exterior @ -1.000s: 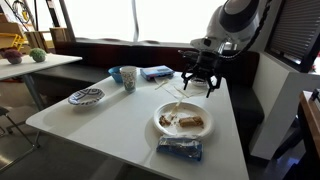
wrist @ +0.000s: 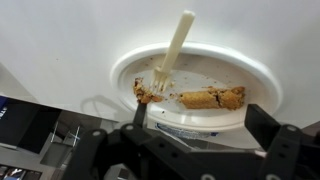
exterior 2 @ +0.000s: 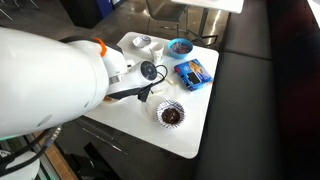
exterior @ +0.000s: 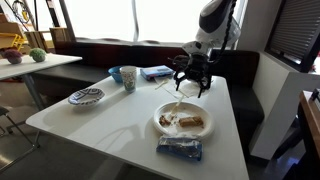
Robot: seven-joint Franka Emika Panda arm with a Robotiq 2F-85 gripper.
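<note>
My gripper stands open, its two dark fingers wide apart with nothing held between them. In the first exterior view the gripper hangs above the far side of a white plate. On this plate are a brown, bar-like piece of food and a crumbled brown piece. A pale fork leans over the far rim, its tines near the crumbled piece and its handle pointing away. The arm largely hides the plate in the second exterior view.
A blue-and-silver packet lies in front of the plate. A patterned bowl, a cup, a blue bowl and a blue box are elsewhere on the white table. Its front left part is clear.
My gripper has shifted left and slightly down over the table, towards the fork and plate. The plate, food and packet look unmoved.
</note>
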